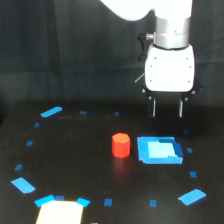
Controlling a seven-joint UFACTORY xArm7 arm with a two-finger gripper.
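The white gripper (167,105) hangs at the upper right, above a small blue square container (142,150) that has a pale, lighter patch inside. Its two dark fingers point down and stand apart, with nothing seen between them. A red hexagonal block (120,145) sits on the dark table, left of the blue container. A cream square object (60,213) is cut off at the bottom-left edge.
Blue tape strips (24,185) and small blue squares mark the dark table (80,160). A dark curtain forms the background. The left and middle of the table are mostly clear.
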